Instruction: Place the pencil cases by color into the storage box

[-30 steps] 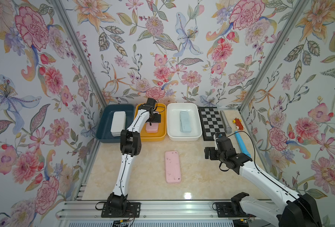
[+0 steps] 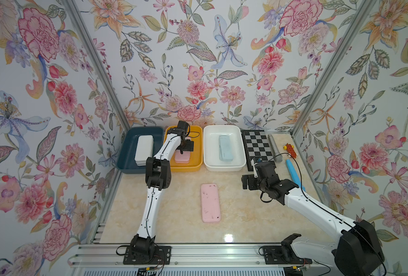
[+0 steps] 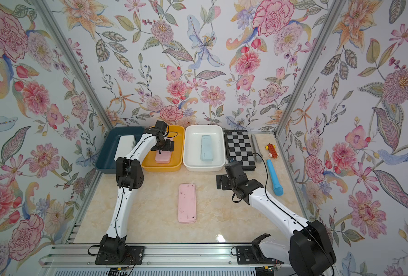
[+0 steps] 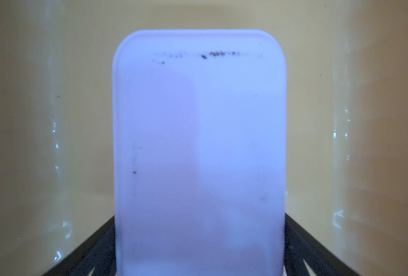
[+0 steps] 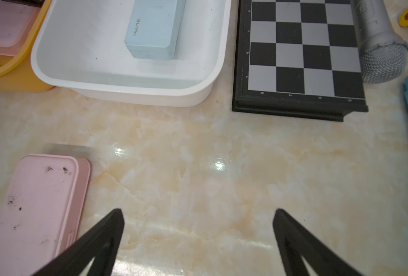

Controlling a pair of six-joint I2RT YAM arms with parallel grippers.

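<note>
A pink pencil case (image 2: 182, 157) is in the orange box (image 2: 196, 158), partly under my left gripper. In the left wrist view this case (image 4: 199, 138) looks pale violet and fills the gap between the dark fingers, which lie along its sides. Whether they grip it is unclear, since its edges hide the pads. Another pink pencil case (image 2: 210, 202) lies on the table. Inside the white box (image 2: 205, 154) is a light blue case (image 2: 225, 148); the dark blue box (image 2: 129, 156) holds white cases (image 2: 144, 149). Over the table, my right gripper stands open and empty.
Right of the white box lie a chessboard (image 2: 258, 147), a grey microphone (image 5: 381, 46), a red and yellow toy (image 2: 290, 149) and a blue cylinder (image 2: 294, 172). Table surface between the loose pink case and the right gripper is clear.
The left gripper and the pink case beneath it have shifted slightly left in the orange box. My right gripper has moved left and a little toward the back. The loose pink case has not moved.
</note>
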